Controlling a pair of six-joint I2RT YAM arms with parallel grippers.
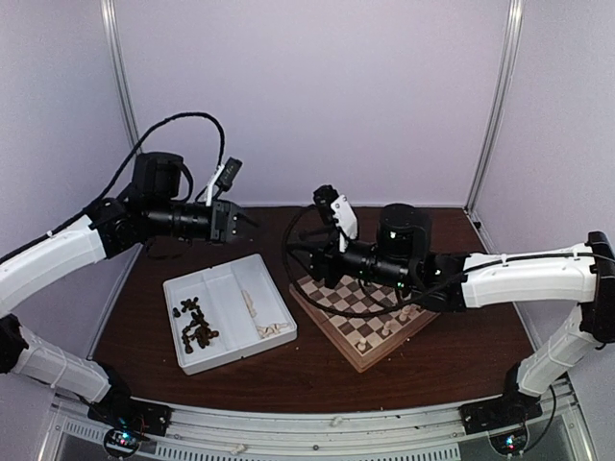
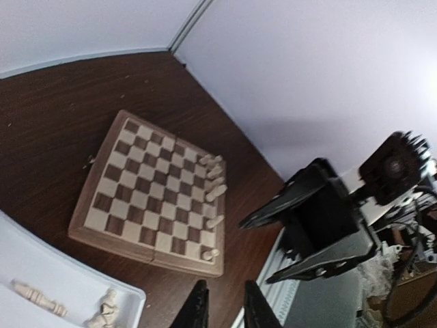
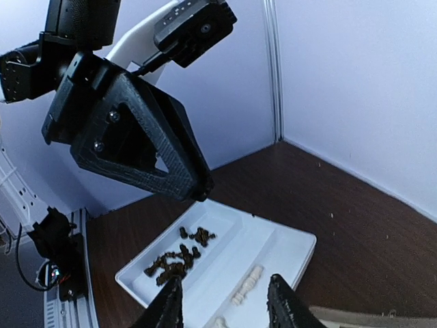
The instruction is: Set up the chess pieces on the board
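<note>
My left gripper (image 1: 245, 226) hangs above the white tray (image 1: 226, 355), open with nothing between its fingers. My right gripper (image 1: 303, 250) is over the board's left side, also open and empty in its wrist view (image 3: 222, 307). The checkered chessboard (image 2: 147, 191) has several light pieces (image 2: 215, 191) along its right side. The tray holds dark pieces (image 1: 197, 327) on its left and light pieces (image 1: 269, 329) on its right. The right arm hides part of the board in the top view.
Dark wooden table (image 1: 221, 384) shows around tray and board, with free room at the back. Pale walls enclose the sides and back. The two arms face each other closely above the table.
</note>
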